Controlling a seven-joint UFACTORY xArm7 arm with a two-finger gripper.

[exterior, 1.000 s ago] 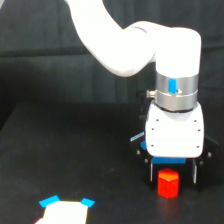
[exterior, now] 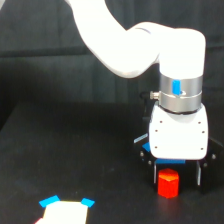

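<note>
A small red block (exterior: 168, 186) with an orange top stands on the dark table at the lower right of the camera view. The white arm reaches down from above. My gripper (exterior: 177, 181) is open around the block, one finger to each side in this view. The block lies nearer the left finger, with a wider gap on its right; whether the left finger touches it I cannot tell.
Blue patches (exterior: 170, 161) show just under the hand, behind the block; what they belong to is unclear. A white sheet (exterior: 65, 213) with blue tape at its corners lies at the bottom left, partly cut off. The dark table (exterior: 80, 150) between is bare.
My hand has shifted slightly to the right and a little down. The red block stays in place, now closer to the left finger. The gripper remains open.
</note>
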